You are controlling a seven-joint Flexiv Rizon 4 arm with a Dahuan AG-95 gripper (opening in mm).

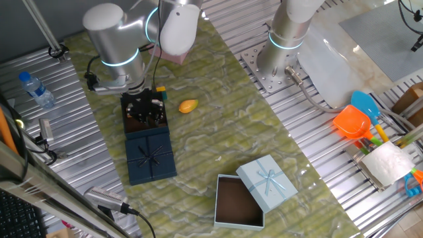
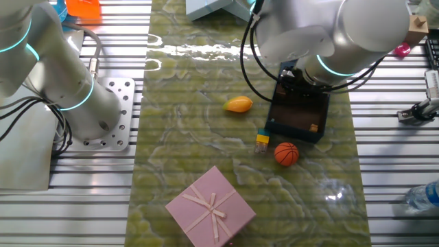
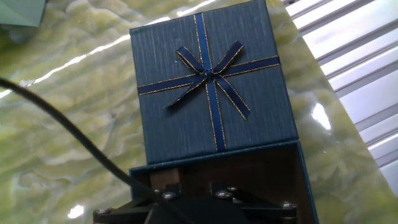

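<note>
My gripper is over the open dark blue box, its black fingers at or within the opening; their depth is unclear. From the wrist view, the gripper appears at the bottom edge, its fingertips partly cut off and dark against the box interior. Whether anything lies between them does not show. The blue lid with its ribbon bow lies against one side of the box. A small brown block sits in a corner of the box in exterior view 2, where the arm hides the gripper.
Close to the box lie a yellow-orange fruit, a small basketball and a yellow-and-teal block. A pink gift box stands farther off. An open light blue box has its lid leaning on it. The mat's middle is clear.
</note>
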